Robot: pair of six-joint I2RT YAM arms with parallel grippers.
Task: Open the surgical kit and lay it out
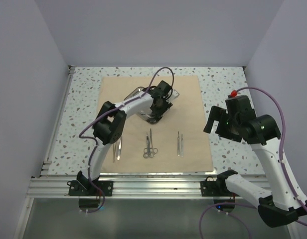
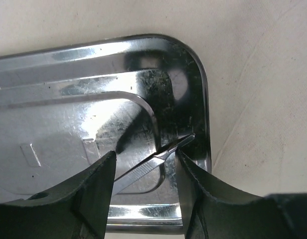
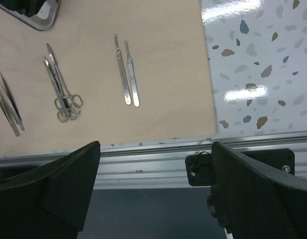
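My left gripper is open over the steel tray [image 2: 59, 74], its fingertips either side of a slender steel instrument [image 2: 136, 174] lying in the tray's corner. In the top view the left arm hides much of the tray. My right gripper hangs open at the right, beyond the cloth, with nothing between its fingers. On the beige cloth [image 1: 191, 99] lie two scalpel handles [image 3: 122, 74], scissor-like instruments [image 3: 64, 99] and several tweezers [image 3: 9, 104] in separate groups.
The speckled table [image 1: 78, 114] is bare around the cloth. The cloth's right part above the scalpel handles is clear. Metal rails [image 1: 143, 184] run along the near edge.
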